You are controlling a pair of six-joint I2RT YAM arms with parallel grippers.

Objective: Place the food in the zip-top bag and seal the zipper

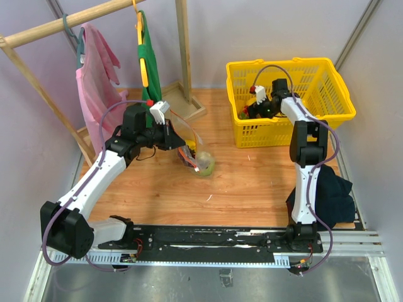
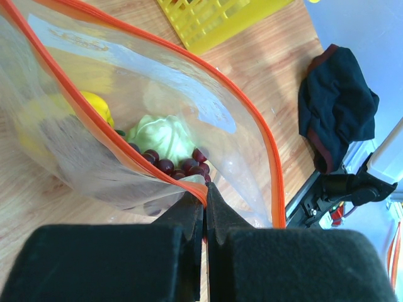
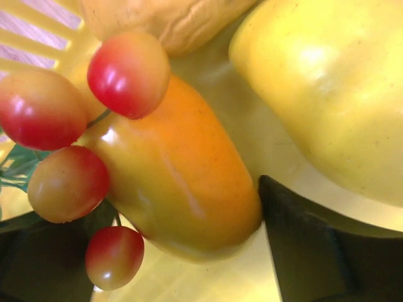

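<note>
The clear zip top bag (image 2: 157, 60) has an orange-edged mouth that gapes wide in the left wrist view. Inside lie a pale green cabbage-like food (image 2: 162, 137), dark grapes (image 2: 189, 166) and a yellow food (image 2: 97, 107). My left gripper is shut on the bag's rim. Down in the basket, my right gripper stands open around an orange-yellow mango-like fruit (image 3: 182, 170). Several red-yellow cherries (image 3: 129, 74) hang over the fruit's left side, in front of the left finger. The right finger (image 3: 308, 242) is close against the fruit's right side.
A yellow basket (image 1: 258, 134) stands at the back right. It also holds a large yellow fruit (image 3: 334, 88) and a wrinkled tan item (image 3: 170, 19). A dark cloth (image 1: 332, 196) lies front right. Clothes hang on a wooden rack (image 1: 184, 47) at left. The middle tabletop has the bag on it.
</note>
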